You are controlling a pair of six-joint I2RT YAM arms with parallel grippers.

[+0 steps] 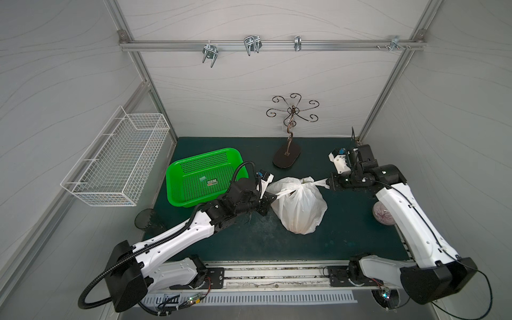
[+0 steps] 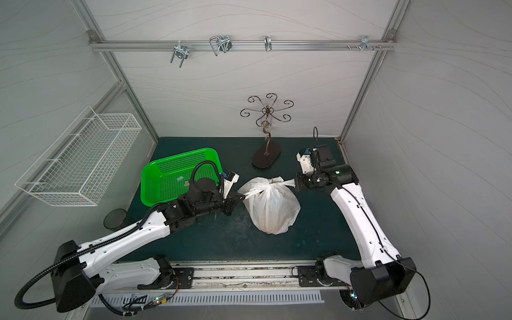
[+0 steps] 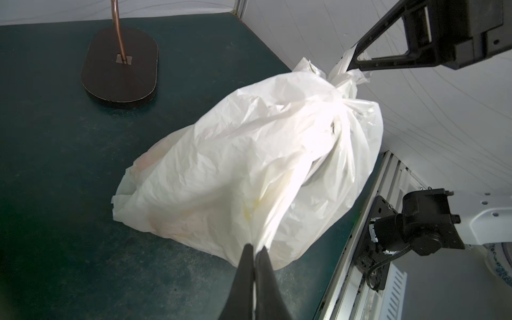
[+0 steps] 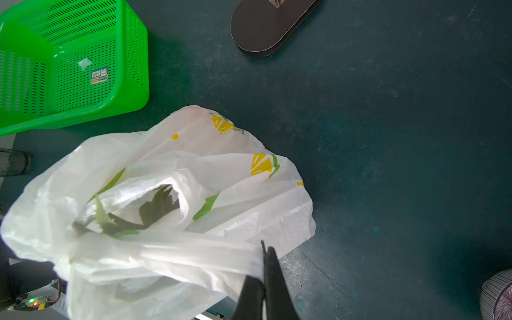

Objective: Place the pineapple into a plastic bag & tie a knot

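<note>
A full white plastic bag [image 1: 302,210] sits in the middle of the table between my two arms. Its neck is gathered, with one end stretched out to each side. My left gripper is shut on the left end of the bag, whose plastic runs right into its fingertips. The other end is pinched in my right gripper, also shut. Through an opening near the neck, green leaves [image 4: 157,207] show in the right wrist view. The pineapple's body is hidden in the bag.
A green basket [image 4: 137,58], empty, is at the back left. Behind the bag stands a metal stand with a dark base [image 1: 287,153]. A round striped object [image 1: 383,212] lies at the right edge, and a dark cup [image 1: 148,219] stands at the left. The front table strip is clear.
</note>
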